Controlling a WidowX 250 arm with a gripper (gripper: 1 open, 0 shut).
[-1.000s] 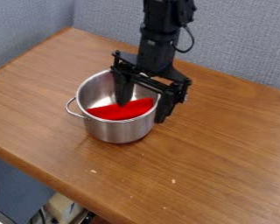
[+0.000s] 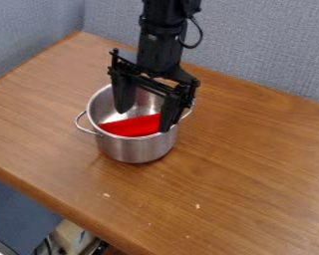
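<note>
A steel pot (image 2: pixel 133 147) with side handles stands on the wooden table, a red object (image 2: pixel 131 126) lying inside it. My black gripper (image 2: pixel 148 106) hangs over the pot, open, its two fingers apart above the red object, one near the left of the rim and the other near the right.
The wooden table (image 2: pixel 250 169) is clear to the right and at the back left. Grey padded walls stand behind it, and the table's edge drops away at the lower left, where some cables show.
My gripper has risen and shifted a little to the left since a second ago. The pot and the red object look nearly unmoved.
</note>
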